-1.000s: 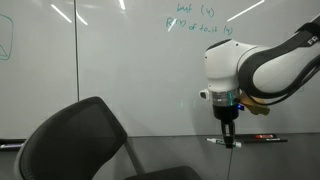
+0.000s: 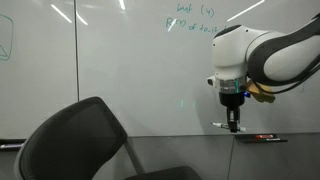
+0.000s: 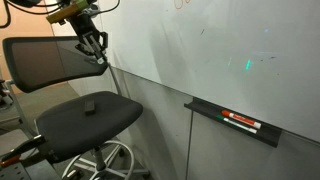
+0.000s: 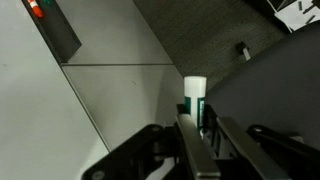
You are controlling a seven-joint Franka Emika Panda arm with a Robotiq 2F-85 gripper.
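In exterior view 1 my gripper (image 2: 234,128) hangs in front of the whiteboard's lower edge, pointing down. It is shut on a white marker (image 2: 222,126), which sticks out to the left, slightly tilted. The wrist view shows that marker (image 4: 195,92) jutting forward from between the fingers, with a green band near its far white end; its rear part is hidden by the fingers. In exterior view 2 the gripper (image 3: 95,50) is at the upper left, above the chair, and what it holds is too small to make out.
A black tray (image 3: 205,107) on the wall bears a red marker (image 3: 240,119) and a green-and-white marker (image 3: 239,125). An office chair (image 2: 75,140) stands to the left, a dark block (image 3: 90,106) on its seat. The whiteboard (image 2: 140,70) spans the background.
My gripper has risen from near the tray's level, and the white marker has come up with it. The marker now tilts about as much as before. The chair has not moved.
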